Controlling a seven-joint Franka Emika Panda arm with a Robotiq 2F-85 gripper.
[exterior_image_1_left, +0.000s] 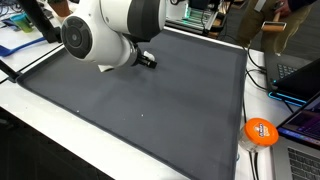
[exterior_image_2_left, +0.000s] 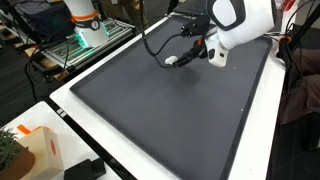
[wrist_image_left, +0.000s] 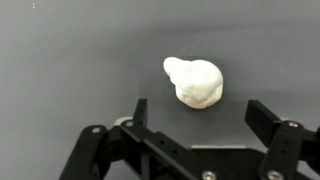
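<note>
A small white lump (wrist_image_left: 198, 82), rounded with a narrow knob on one side, lies on the dark grey mat. In the wrist view my gripper stands open, its black fingers well apart and the lump showing ahead of the gap between them. Exterior view 2 has the white lump (exterior_image_2_left: 171, 59) just beside the gripper (exterior_image_2_left: 187, 58), low over the mat. From exterior view 1, a bit of the white lump (exterior_image_1_left: 149, 56) shows near the fingertips, partly hidden. Whether the fingers touch the mat, I cannot tell.
Most of the dark mat (exterior_image_1_left: 150, 110) is bare, with wide free room in front of the gripper. An orange-lidded container (exterior_image_1_left: 260, 132) and a laptop (exterior_image_1_left: 298, 120) stand off the mat's right side. In exterior view 2 a cable (exterior_image_2_left: 150, 45) loops beside the arm.
</note>
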